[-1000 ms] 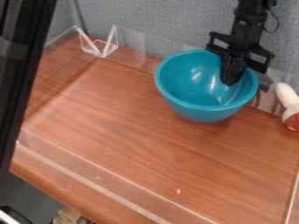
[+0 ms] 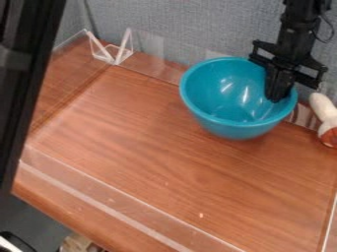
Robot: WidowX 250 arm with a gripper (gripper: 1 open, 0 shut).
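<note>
A teal plastic bowl (image 2: 224, 103) sits on the wooden table toward the back right. My black gripper (image 2: 278, 91) reaches down into the bowl at its right side, its fingertips close to the inner wall and rim; it looks shut, though whether anything thin is between the fingers is hard to see.
A white-and-red object (image 2: 324, 120) lies right of the bowl against the table's edge. A clear plastic corner piece is at the back left. A grey wall runs behind. The left and front of the wooden table (image 2: 145, 177) are clear.
My gripper has shifted to the right and slightly down, toward the bowl's right side. The bowl has moved slightly to the right with it.
</note>
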